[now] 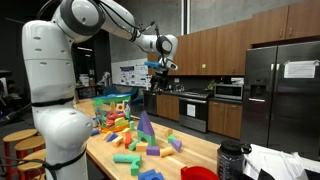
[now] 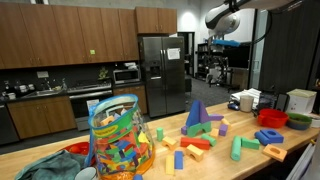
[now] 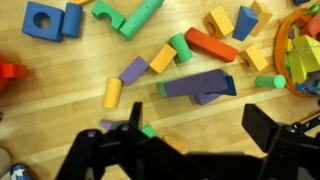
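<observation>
High over the wooden table, well clear of every block, hangs my gripper. Its two dark fingers stand wide apart with nothing between them in the wrist view. Beneath it lie scattered toy blocks: a tall purple block (image 3: 196,84) with a green end, a red bar (image 3: 210,44), a green cylinder (image 3: 181,47), a green arch (image 3: 108,14) and a blue block (image 3: 42,20). A yellow cylinder (image 3: 112,94) rests by a purple block at left of centre. In exterior view 2 the purple block (image 2: 196,115) rises above its neighbours.
A clear container of colourful blocks (image 2: 121,138) stands at one table end. Toward the other are a red bowl (image 2: 271,118), a green bowl (image 2: 299,121) and a black canister (image 1: 231,160). Bare table (image 3: 60,70) shows between the blocks.
</observation>
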